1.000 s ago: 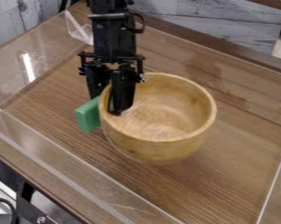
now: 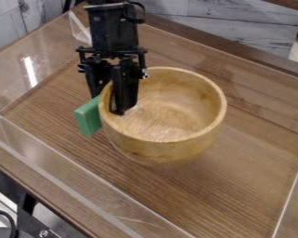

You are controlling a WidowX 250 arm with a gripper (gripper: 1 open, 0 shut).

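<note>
A large tan wooden bowl (image 2: 170,121) is held tilted in the middle of the view, its left rim at my black gripper (image 2: 114,93), which is shut on that rim. Behind the bowl's left side, a green block (image 2: 89,116) shows, partly hidden by the gripper and bowl; whether it rests on the table cannot be told.
The wooden table (image 2: 226,200) is clear to the right and in front. A pale marble-like wall (image 2: 226,23) runs along the back. Clear edging borders the left side, and a black cable lies at the lower left.
The gripper and bowl have shifted slightly to the left and up; the gripper still grasps the rim.
</note>
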